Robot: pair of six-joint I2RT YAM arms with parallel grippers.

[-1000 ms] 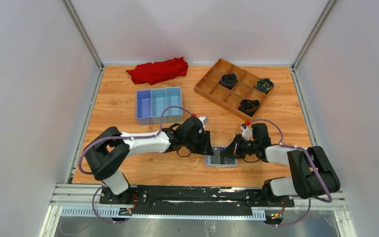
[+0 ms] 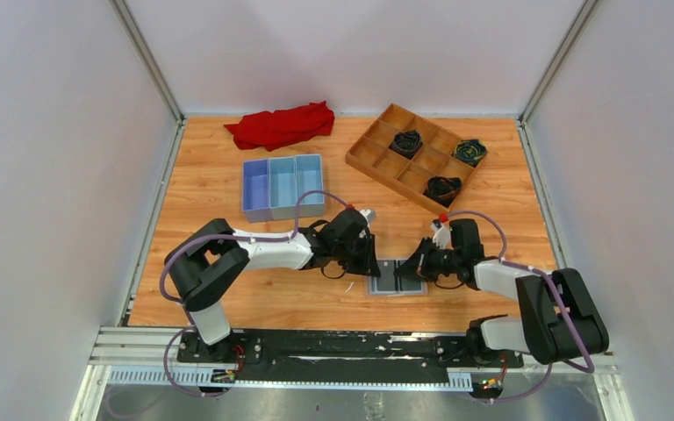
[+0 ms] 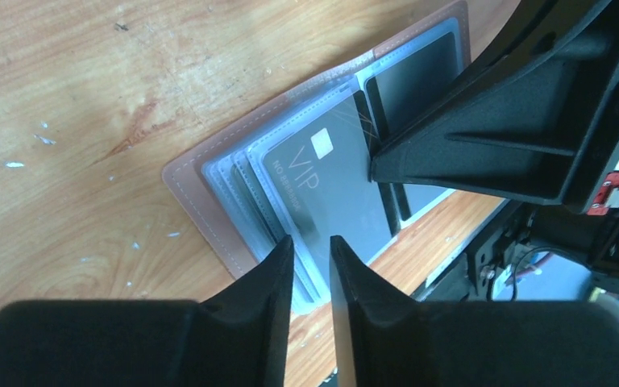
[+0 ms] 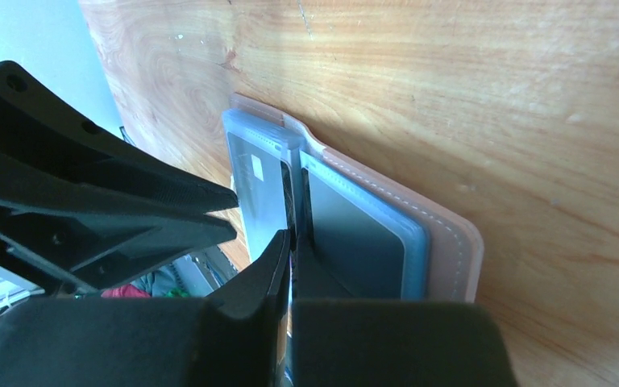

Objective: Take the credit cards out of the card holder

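Observation:
The card holder (image 2: 397, 290) lies opened flat on the table, with clear blue-edged sleeves. A grey card (image 3: 326, 173) marked VIP, with a pale chip square, shows in its left half; a dark card (image 4: 355, 234) fills the right half. My left gripper is part open at the left half's outer edge, its fingertips over the layered sleeve edges. Whether a sleeve is between them I cannot tell. The right gripper is shut, its tips down at the holder's middle fold, with nothing visible between them.
A three-part blue bin (image 2: 283, 213) stands behind my left arm. At the back right is a wooden compartment tray (image 2: 377, 181) with several dark rolled items. A red cloth (image 2: 281, 128) lies at the back. Bare table surrounds the holder's front and back.
The left gripper has shifted slightly right and its fingers have narrowed. The card holder has slid a little to the right, and the right arm has moved a touch the same way.

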